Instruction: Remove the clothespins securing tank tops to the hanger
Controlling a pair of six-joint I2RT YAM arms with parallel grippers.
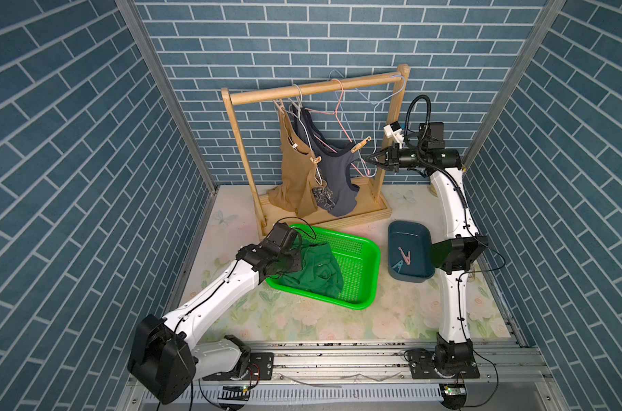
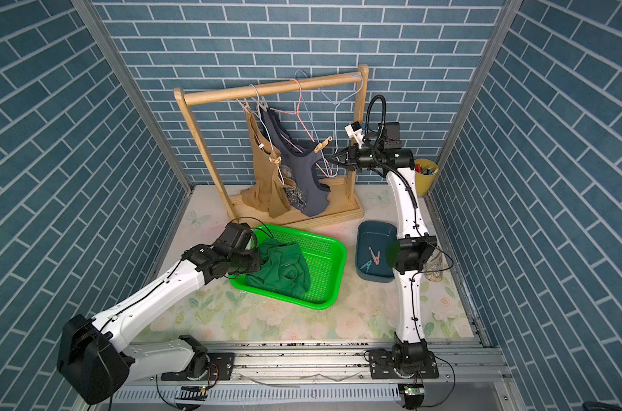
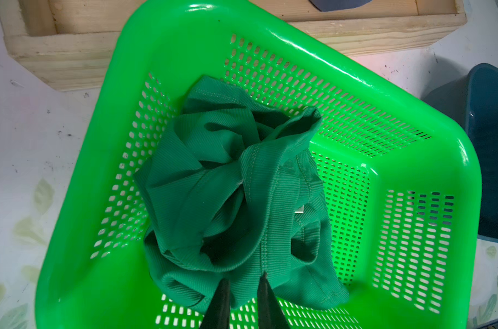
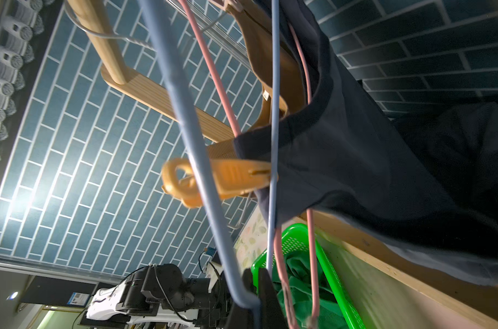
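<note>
On the wooden rack a brown tank top (image 1: 293, 171) and a dark grey tank top (image 1: 338, 178) hang from hangers. An orange clothespin (image 4: 221, 178) grips the grey top's strap at a pink hanger; a smaller clothespin (image 1: 315, 159) shows on the brown top. My right gripper (image 1: 369, 159) is shut on a blue hanger, right of and below the orange clothespin, partly hidden by that hanger in the right wrist view. My left gripper hangs part open over the green cloth (image 3: 232, 181) in the green basket (image 3: 424, 126), apparently holding nothing.
A dark blue bin (image 1: 410, 239) with two loose clothespins stands right of the basket, in front of the rack (image 1: 317, 85). A yellow container (image 2: 425, 179) stands at the back right. The table's front left is fairly clear.
</note>
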